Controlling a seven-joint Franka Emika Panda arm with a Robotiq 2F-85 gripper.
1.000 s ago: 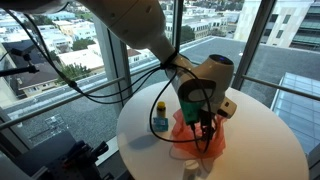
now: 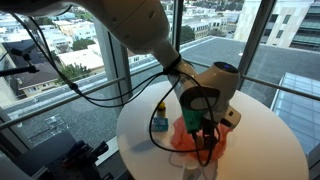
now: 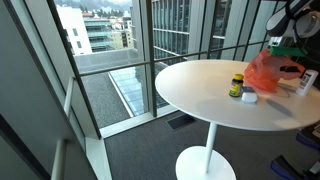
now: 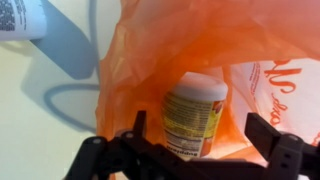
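Observation:
An orange, see-through plastic bag (image 4: 150, 70) spreads open in the wrist view. Inside it is a small bottle (image 4: 192, 115) with a white cap and a yellow-green printed label. My gripper stands open, one finger on each side of the bottle as seen from above; whether they touch it cannot be told. In exterior view 1 the hand hangs down over the bag (image 2: 184, 138) on the round table, hiding part of it. The bottle inside does not show there.
A white bottle (image 4: 20, 18) is outside the bag. Elsewhere on the white round table (image 3: 195, 88) are a yellow-lidded jar (image 3: 237, 86) and a small white item (image 3: 249, 97). Much of the tabletop is bare. Windows stand behind it.
The arm has come lower and slightly to the right in exterior view 1, closer over the bag. The jar has stayed where it was.

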